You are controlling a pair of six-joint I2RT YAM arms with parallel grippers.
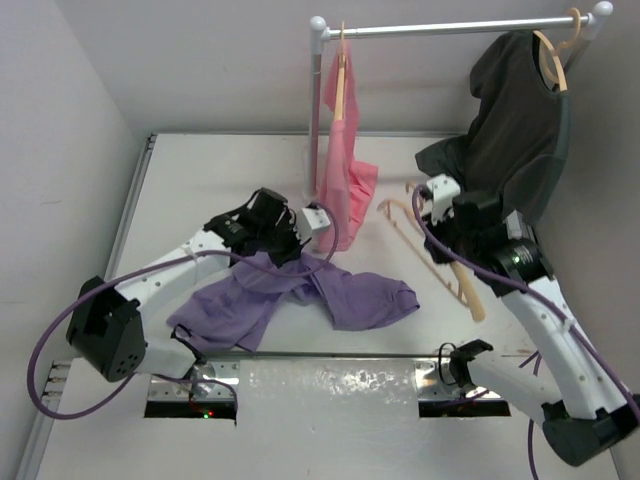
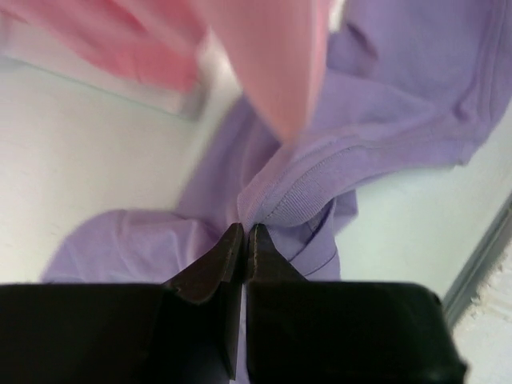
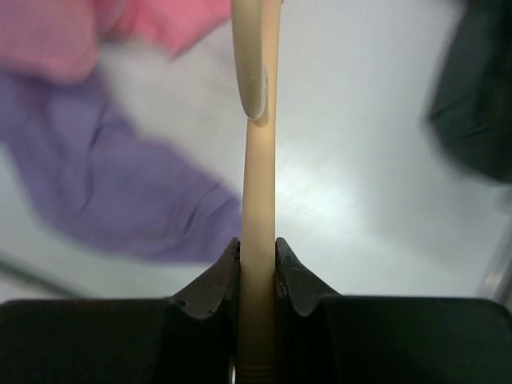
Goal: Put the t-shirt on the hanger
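A purple t-shirt [image 1: 365, 298] lies rumpled across the front of the table. My left gripper [image 1: 292, 258] is over its upper middle; in the left wrist view its fingertips [image 2: 234, 240] close together on a raised fold by the ribbed neckline [image 2: 316, 172]. My right gripper [image 1: 432, 222] is shut on a wooden hanger [image 1: 470, 300], held to the right of the shirt and off the rack. Its bar [image 3: 258, 192] runs straight between the fingers in the right wrist view, with the shirt [image 3: 152, 200] to the left.
A white rack's rail [image 1: 450, 27] crosses the back. From it hang a pink shirt [image 1: 340, 185], close beyond my left gripper, and a dark shirt [image 1: 515, 110] behind the right arm. Bare table [image 1: 200, 180] shows at the back left.
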